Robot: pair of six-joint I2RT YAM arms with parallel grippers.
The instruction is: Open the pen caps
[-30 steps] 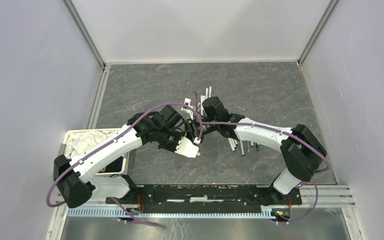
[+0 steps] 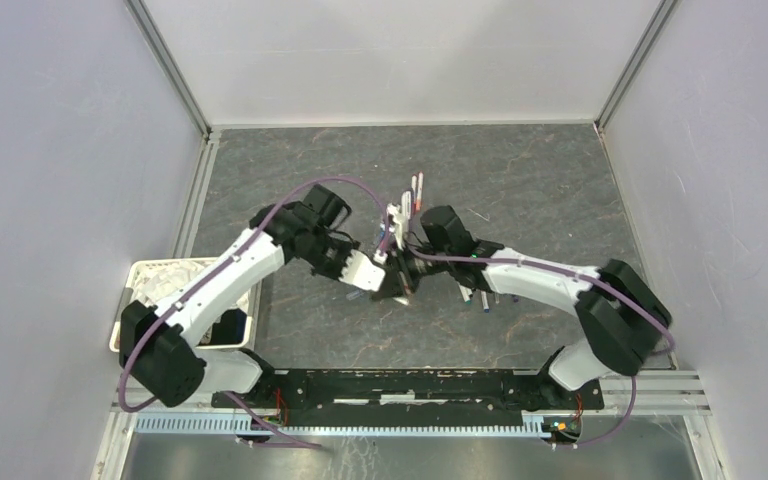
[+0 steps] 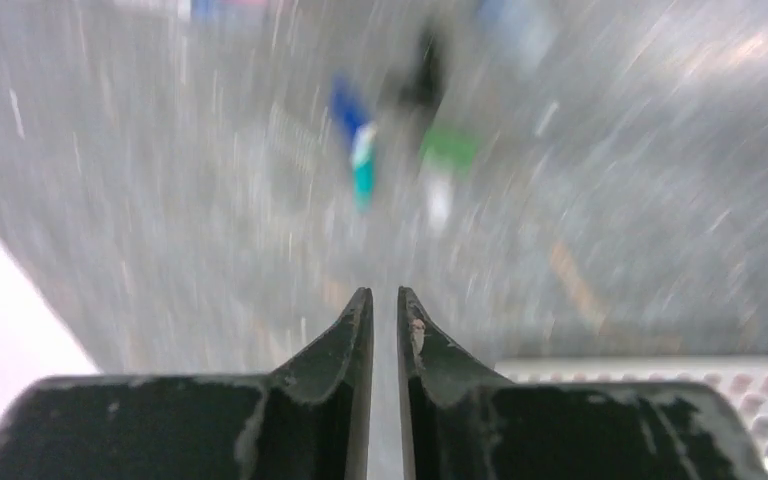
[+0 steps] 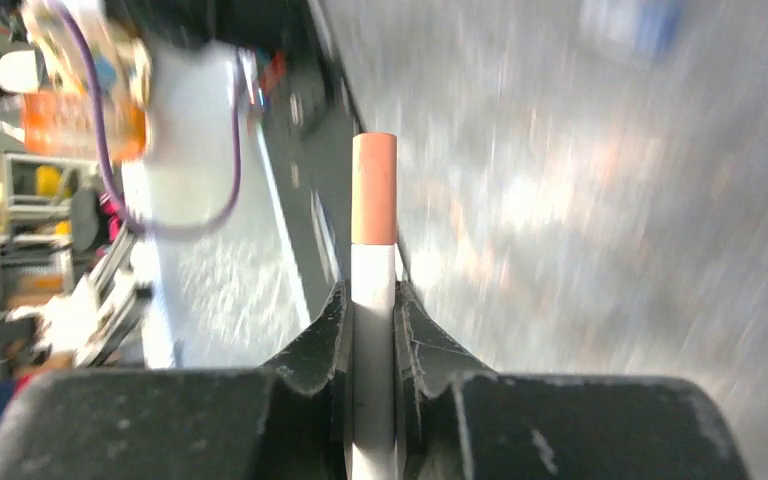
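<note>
In the right wrist view a white pen with an orange end (image 4: 373, 330) stands between the fingers of my right gripper, which is shut on it, orange end pointing outward. My left gripper shows a narrow gap between its fingertips in the left wrist view, with nothing in it. Blurred below it are a blue and teal pen piece (image 3: 362, 165) and a green and white piece (image 3: 446, 150). From above, both wrists meet close together mid-table, hiding the fingertips. White pens (image 2: 418, 190) lie behind them.
A white basket (image 2: 182, 262) holding cloth and a dark item stands at the left edge. More pens (image 2: 485, 302) lie in front of the right arm. The table's far left and far right are otherwise bare.
My left wrist has shifted left and back a little, and the right arm's elbow has swung slightly outward and forward.
</note>
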